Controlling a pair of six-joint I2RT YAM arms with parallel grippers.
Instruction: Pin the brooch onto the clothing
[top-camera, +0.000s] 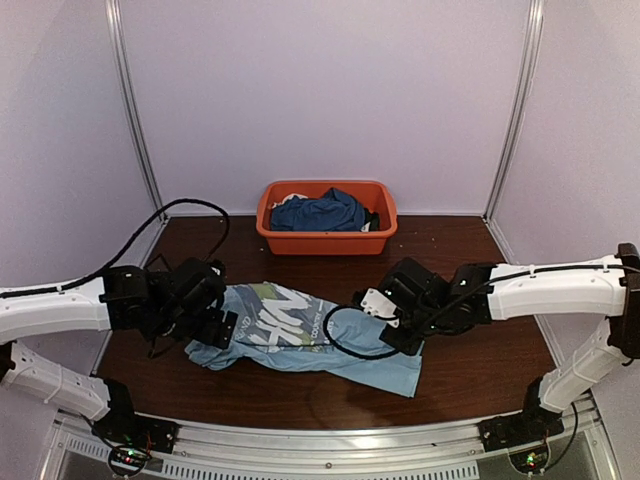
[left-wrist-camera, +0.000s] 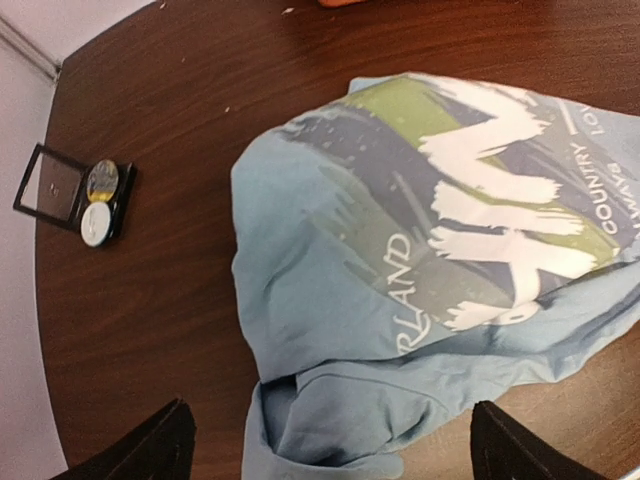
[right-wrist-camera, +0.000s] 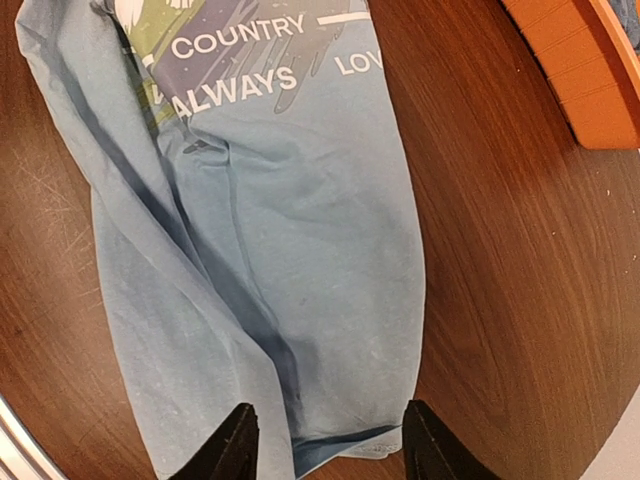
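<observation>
The light blue shirt (top-camera: 380, 368) lies crumpled on the table, its printed side up; the left wrist view shows the large white lettering of the print (left-wrist-camera: 500, 200). Two round brooches, one gold-toned (left-wrist-camera: 102, 180) and one white (left-wrist-camera: 96, 224), sit on a black stand at the far left. My left gripper is open above the shirt's left end, its fingers wide apart with nothing held. Over the right end, my right gripper is part open; a folded hem (right-wrist-camera: 345, 443) shows between its fingertips, and I cannot tell whether they touch it.
An orange bin (top-camera: 327, 242) with folded dark blue clothing (top-camera: 320, 212) stands at the back centre. Bare dark table (top-camera: 460, 240) is free at the back right and along the front. Black cables loop above both arms.
</observation>
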